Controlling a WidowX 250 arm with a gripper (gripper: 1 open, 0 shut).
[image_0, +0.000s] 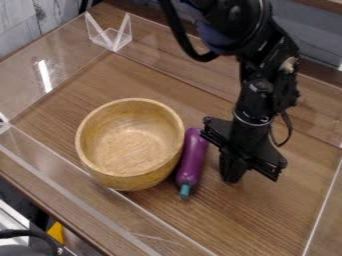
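Note:
A black robot gripper (234, 160) reaches down to the wooden table right of a purple eggplant-like object (190, 162) with a teal tip. The gripper looks shut; I see nothing held between its fingers, though the fingertips are dark and hard to make out. The purple object lies beside a round yellow-tan bowl (130, 118), close to its right side.
Bare table (254, 220) spreads to the front and right. The upper left is mostly clear, with a small transparent acrylic piece (110, 32) near the back edge.

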